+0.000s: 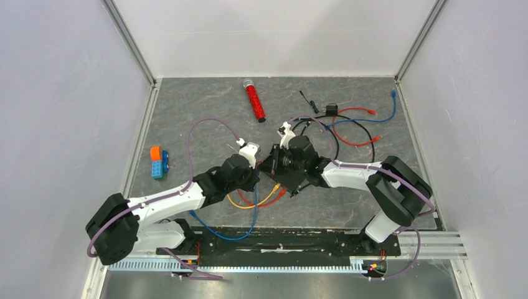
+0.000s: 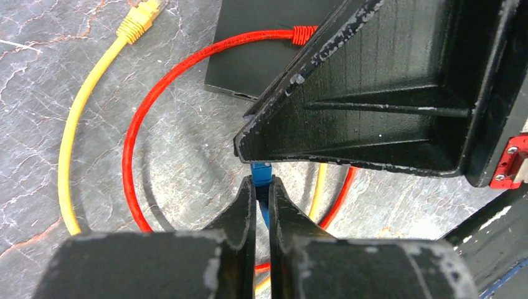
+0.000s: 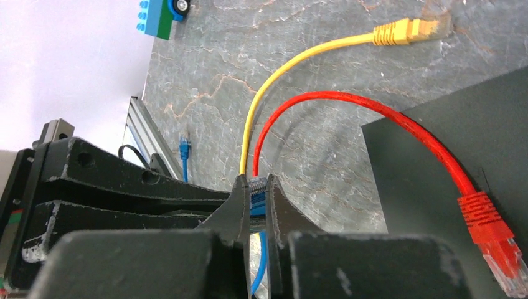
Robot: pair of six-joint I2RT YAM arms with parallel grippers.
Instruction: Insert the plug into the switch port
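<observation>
Both grippers meet over the middle of the table. My left gripper is shut on the blue cable plug (image 2: 261,171). My right gripper is shut on the same plug from the other side, and the plug's top shows between its fingers. Below hangs the blue cable (image 3: 260,261). The black switch (image 3: 436,156) lies flat beside them, with a red cable plug (image 3: 492,237) over it; its ports are hard to make out.
Yellow cable (image 3: 317,50) and red cable loops lie on the table. A red cylinder (image 1: 255,101) is at the back, toy blocks (image 1: 159,163) at the left, more cables and an adapter (image 1: 331,109) at the back right.
</observation>
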